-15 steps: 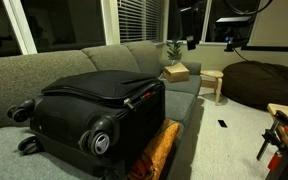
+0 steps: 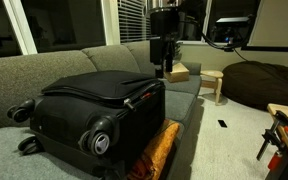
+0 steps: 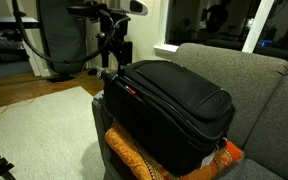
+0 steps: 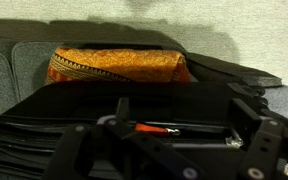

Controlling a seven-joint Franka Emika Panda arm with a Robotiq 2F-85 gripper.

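Observation:
A black wheeled suitcase [image 2: 99,110] lies on its side on the grey couch, partly on top of an orange patterned cloth [image 2: 156,152]. My gripper [image 2: 167,68] hangs above the suitcase's handle side, apart from it in exterior view 1. In exterior view 2 the gripper [image 3: 115,62] is close behind the suitcase [image 3: 174,100]. The wrist view looks down on the suitcase's dark edge, with a small red tag [image 4: 156,129] between the spread fingers. The gripper is open and holds nothing.
Behind the suitcase runs the couch backrest [image 2: 24,82]. A cardboard box [image 2: 176,73] sits farther along the seat. Beyond are a small wooden stool [image 2: 212,82] and a dark beanbag [image 2: 259,82]. Pale carpet [image 2: 219,145] lies open beside the couch.
In exterior view 1 my gripper has come down and a little to the left, now nearer the suitcase and in front of the plant. The suitcase and cloth have stayed put.

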